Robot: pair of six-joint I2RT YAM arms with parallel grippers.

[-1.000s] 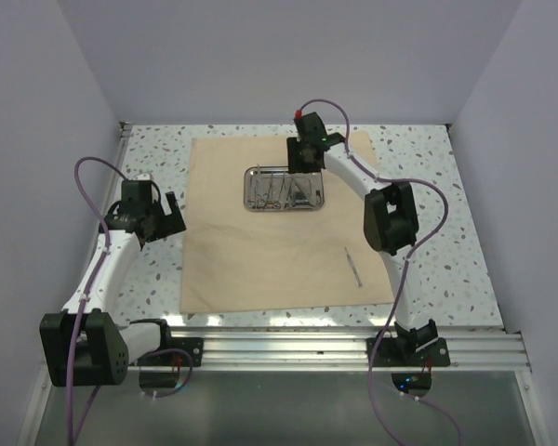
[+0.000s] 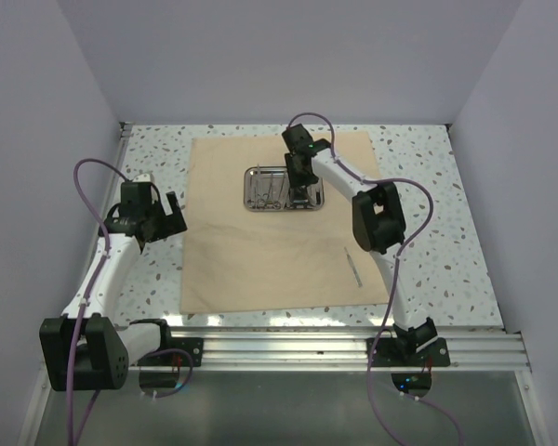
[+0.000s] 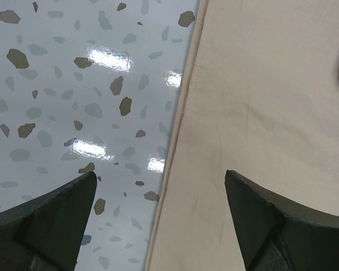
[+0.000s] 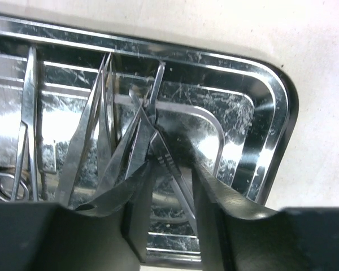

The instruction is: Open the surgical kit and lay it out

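Note:
The metal tray lies on the beige cloth with several steel instruments in it. My right gripper is over the tray's right part, its fingers partly open with a narrow gap. A slim instrument runs diagonally beneath and between the fingertips; contact cannot be made out. Left of it are crossed tweezers-like tools and a scissor-handled tool. A single thin instrument rests on the cloth at front right. At the cloth's left edge, my left gripper stands open and empty.
The speckled table shows around the cloth. Much of the cloth in front of the tray is bare. A metal rail runs along the front, and grey walls stand at the back and sides.
My right gripper has come from the tray's back edge forward over its right part, now covering some instruments there. The left arm and the lone instrument on the cloth stay where they were.

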